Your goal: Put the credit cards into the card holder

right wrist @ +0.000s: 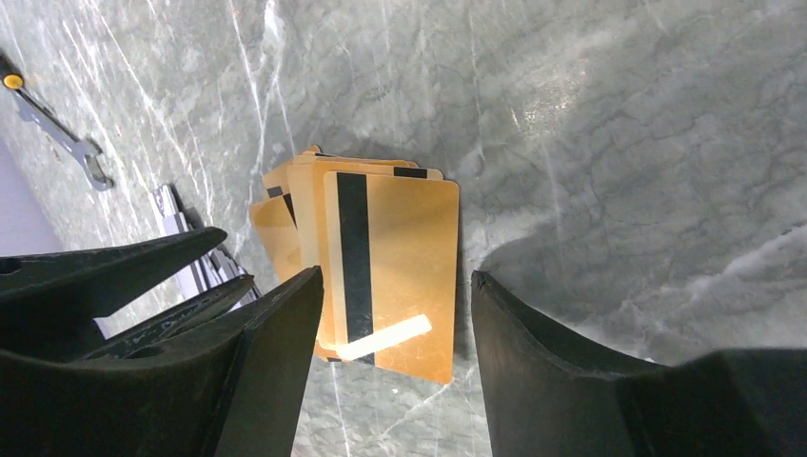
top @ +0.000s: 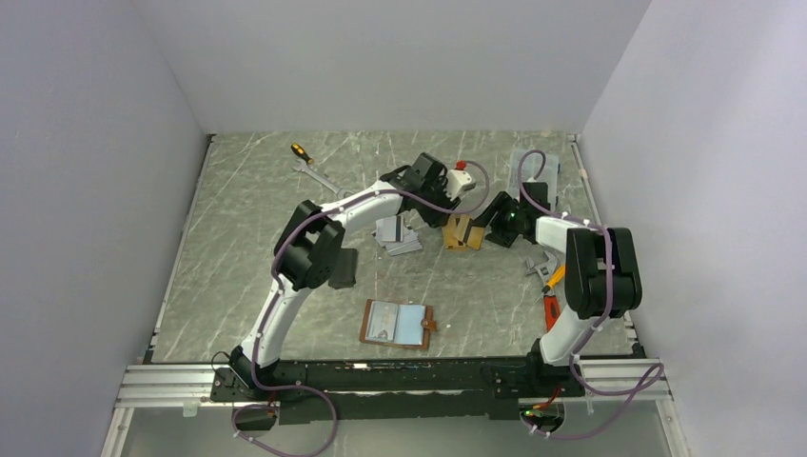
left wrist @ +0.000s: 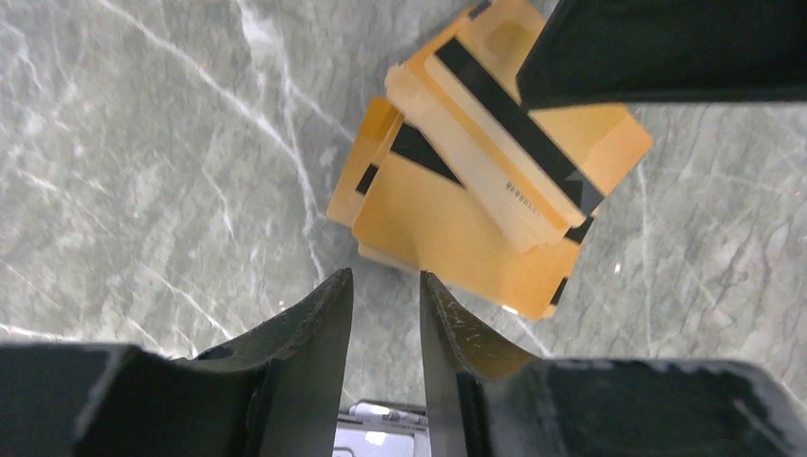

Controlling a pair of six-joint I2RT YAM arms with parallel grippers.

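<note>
A fanned pile of orange cards with black stripes [top: 456,238] lies on the marble table, also filling the middle of both wrist views. My left gripper hangs just beside the pile, its fingertips part open with a narrow gap and nothing between them. My right gripper stands open over the pile, its fingertips at either side of the top card [right wrist: 409,248]. A brown card holder [top: 409,325] with light inner sleeves lies open at the front middle. A group of silver-grey cards [top: 403,246] lies left of the orange pile.
A dark flat object [top: 344,268] is left of centre. A wrench [top: 319,177] and screwdriver [top: 301,151] lie at the back left, more tools [top: 551,310] at the right, and a clear plastic piece [top: 533,162] at the back right. The left of the table is mostly free.
</note>
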